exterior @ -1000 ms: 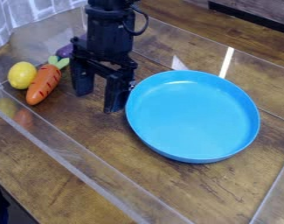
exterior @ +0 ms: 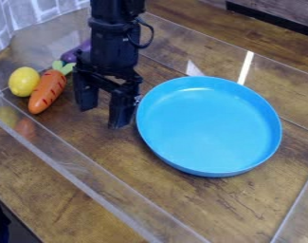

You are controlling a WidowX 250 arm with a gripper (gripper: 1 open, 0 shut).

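Note:
My black gripper (exterior: 104, 100) hangs low over the wooden table in the upper left, open, with its two fingers apart and nothing clearly between them. To its left lie an orange toy carrot (exterior: 46, 90) with a green top and a yellow lemon (exterior: 25, 82). A purple vegetable (exterior: 81, 49) is partly hidden behind the arm. A large blue plate (exterior: 209, 124) sits just to the right of the gripper.
A clear plastic edge or barrier runs along the left and front left. The bare wooden table (exterior: 137, 195) is free in front of the plate and behind it at the back right.
The gripper has shifted slightly to the left, toward the carrot. The objects and the plate have not visibly moved.

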